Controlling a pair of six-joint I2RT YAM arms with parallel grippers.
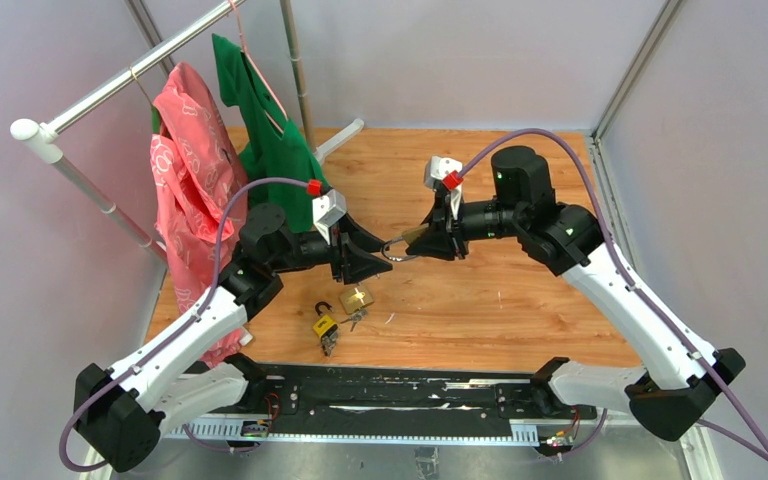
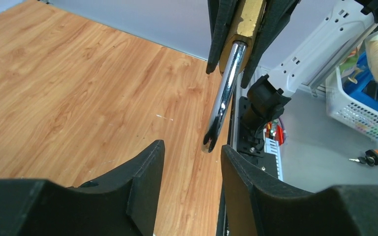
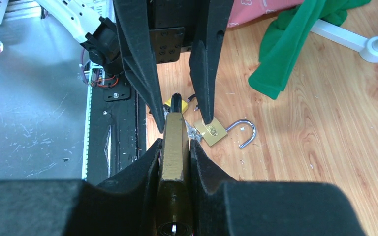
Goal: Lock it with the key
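A brass padlock [image 1: 416,236] is clamped in my right gripper [image 1: 428,240], its steel shackle [image 2: 221,101] pointing toward my left gripper. In the left wrist view the padlock body [image 2: 244,22] sits between the right fingers. My left gripper is open, its fingertips around the shackle's end, nothing visibly gripped. In the right wrist view the left fingers stand just beyond the held lock. On the table lie another brass padlock [image 3: 209,131] with raised shackle, a yellow padlock [image 1: 324,326] and several keys [image 1: 354,318].
A clothes rack [image 1: 100,95] with a pink garment [image 1: 185,180] and a green garment [image 1: 270,150] fills the left side. The table [image 1: 520,300] is clear at right and back. A dark rail [image 1: 400,390] runs along the front edge.
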